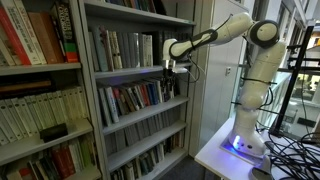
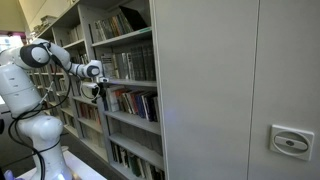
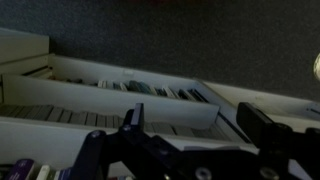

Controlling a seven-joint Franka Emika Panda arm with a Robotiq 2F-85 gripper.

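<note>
My gripper stands open in the lower part of the wrist view, its two dark fingers wide apart and nothing between them. One of the fingertips (image 3: 135, 116) shows at the left of that gap. In exterior view 1 the gripper (image 1: 167, 76) hangs in front of the tall bookcase, near its middle shelves. Exterior view 2 shows the white wrist (image 2: 93, 70) close to the bookcase from the other side. A row of books (image 1: 132, 96) stands on the shelf just below and behind the gripper. Contact with any book cannot be made out.
The grey bookcase (image 1: 97, 98) has several filled shelves and upright dividers. A white table (image 1: 222, 158) carries the arm's base. Cables (image 1: 292, 155) lie in a tangle at the right. Dark floor (image 3: 180, 45) is open below the shelves. A tall pale panel (image 2: 205, 90) flanks the bookcase.
</note>
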